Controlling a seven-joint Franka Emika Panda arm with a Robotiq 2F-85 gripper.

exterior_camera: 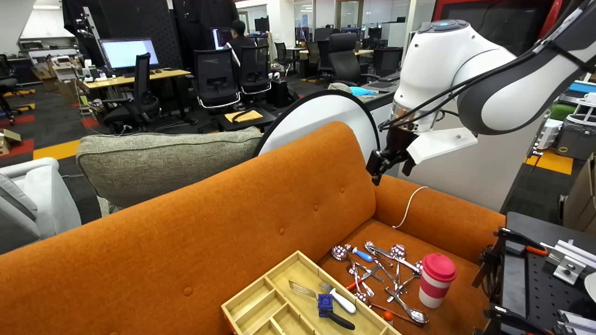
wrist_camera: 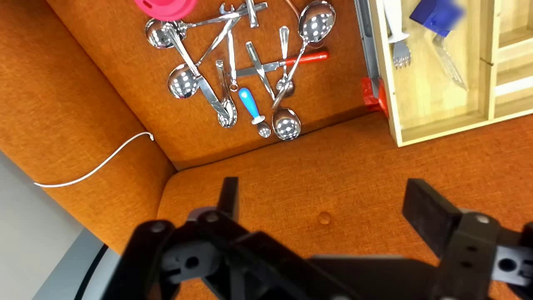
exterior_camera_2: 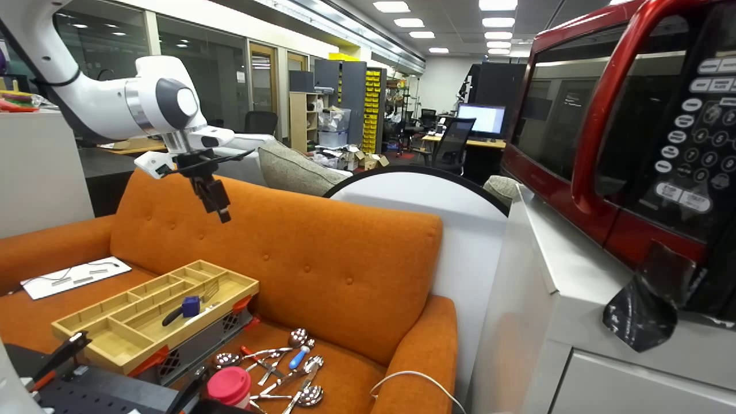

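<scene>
High over the orange sofa, my gripper stands open, with only the sofa backrest below the gap between its fingers. In exterior view 1 the gripper [exterior_camera: 391, 170] is in the air near the sofa's far end. Several metal utensils lie loosely crossed on the seat, among them a blue-handled scoop [wrist_camera: 251, 106], a red-handled knife [wrist_camera: 305, 58] and a solid ladle [wrist_camera: 317, 21]. A wooden divided tray [exterior_camera_2: 124, 359] sits beside them. Inside it are a white-handled fork [exterior_camera: 342, 301], a spatula with a blue block on it [exterior_camera: 325, 305] and a black handle.
A white cup with a pink lid [exterior_camera: 438, 268] stands upright by the utensils. A white cable [wrist_camera: 95, 170] hangs over the sofa arm. Black clamps [exterior_camera: 517, 321] stick out from the side table.
</scene>
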